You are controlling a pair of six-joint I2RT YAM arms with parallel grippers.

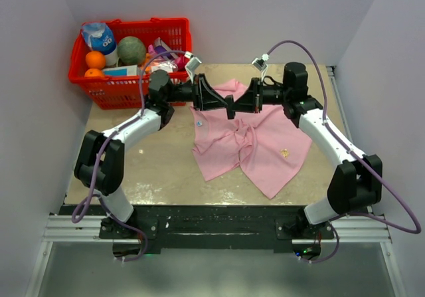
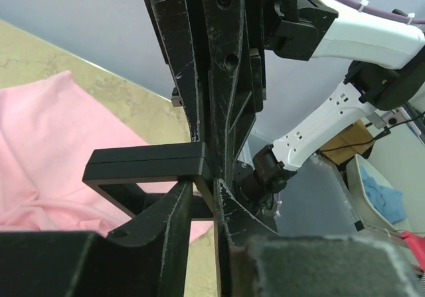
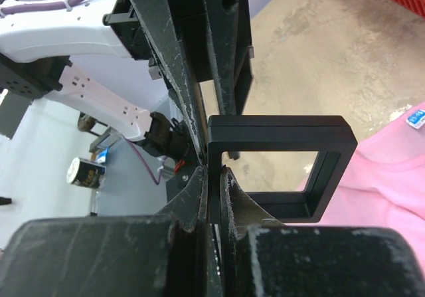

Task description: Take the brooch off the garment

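The pink garment [image 1: 275,144] lies rumpled on the table, with a small yellow brooch [image 1: 285,153] on its right part. Above the cloth hangs a black rectangular frame [image 1: 230,107], between the two grippers. My right gripper is shut on one side bar of this frame [image 3: 285,127]. From the opposite side my left gripper reaches the frame [image 2: 149,161], its fingers part open with a narrow gap around the frame's end. Whether the left fingers touch it cannot be told. Both grippers are well away from the brooch.
A red basket [image 1: 106,96] with a melon, oranges and packages stands at the back left, close to the left arm. Bare table [image 1: 156,171] shows at the front left. A blue-white tag [image 3: 416,118] lies on the cloth.
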